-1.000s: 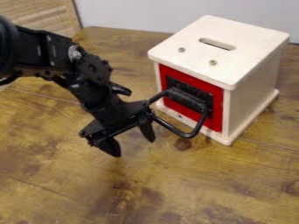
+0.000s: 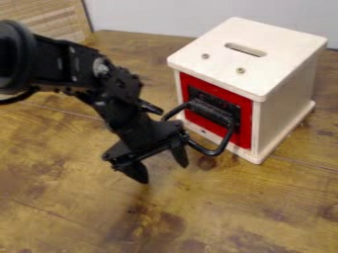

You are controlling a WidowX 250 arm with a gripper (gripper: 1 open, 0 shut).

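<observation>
My black gripper (image 2: 160, 165) hangs low over the wooden table, left of a cream wooden box (image 2: 275, 94) with a red front panel (image 2: 197, 87). Its fingers are open, with nothing seen between them. A black module (image 2: 211, 109) sits on the red panel, and a black tube-like loop runs from it out toward my gripper and down near the box's lower front.
The tabletop (image 2: 251, 208) is clear in front of me and right of the box's front. A light woven panel (image 2: 46, 18) stands at the back left, with a white wall behind.
Over the last second my gripper has shifted slightly down and to the right, toward the box. The box has stayed in place.
</observation>
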